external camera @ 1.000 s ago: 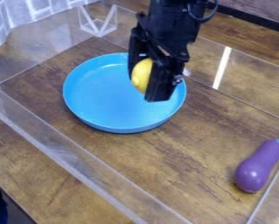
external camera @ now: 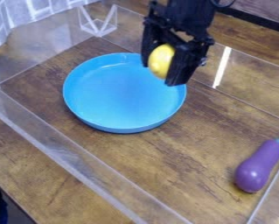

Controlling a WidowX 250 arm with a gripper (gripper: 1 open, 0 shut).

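My black gripper (external camera: 167,56) is over the back right part of a blue plate (external camera: 114,96), shut on a yellow round object (external camera: 162,59) held between its fingers. The plate rests on the wooden table, nothing visible in it. A purple eggplant (external camera: 260,165) lies at the lower right, apart from the gripper and plate.
Clear plastic strips or edges (external camera: 59,153) run along the left side of the table. A small clear item (external camera: 97,24) stands at the back left. The wood in front of the plate is clear.
The gripper, with the yellow object, has moved up and to the right in the view, toward the back edge of the plate. The plate and eggplant have not moved.
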